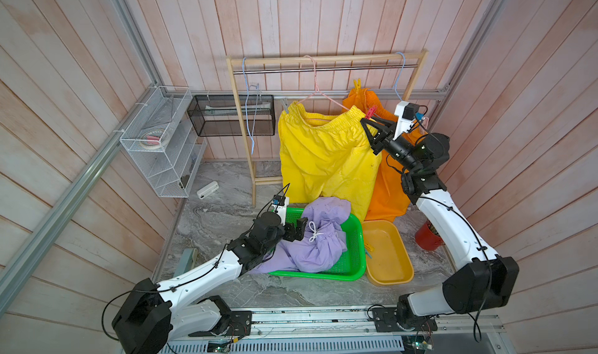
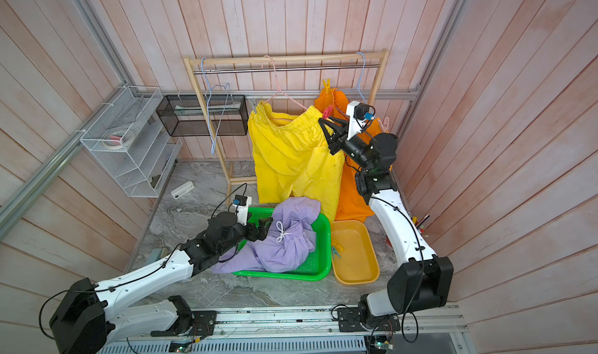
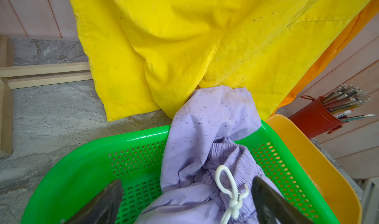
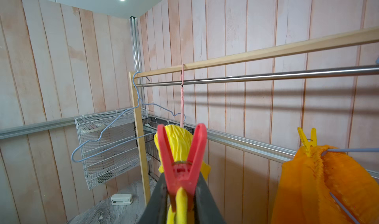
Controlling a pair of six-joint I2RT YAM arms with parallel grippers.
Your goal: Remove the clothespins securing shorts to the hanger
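Yellow shorts (image 1: 324, 148) hang from the pink hanger (image 1: 316, 92) on the wooden rack. At their right waist corner is a red clothespin (image 4: 180, 172), its two handles spread upward in the right wrist view. My right gripper is shut on this clothespin, with yellow cloth close against it; how firmly the pin bites the cloth cannot be told. A greyish clip (image 1: 285, 105) shows at the left waist corner. Low over the green basket, my left gripper stands open above lilac shorts (image 3: 217, 117), its fingers (image 3: 106, 202) apart.
Orange shorts (image 4: 304, 184) hang behind to the right, with a yellow clothespin (image 4: 307, 139) on them. A green basket (image 1: 356, 248) and a yellow tray (image 2: 355, 260) holding small clothespins (image 2: 337, 248) stand on the floor. A red pencil bucket (image 3: 315, 117) sits at the right.
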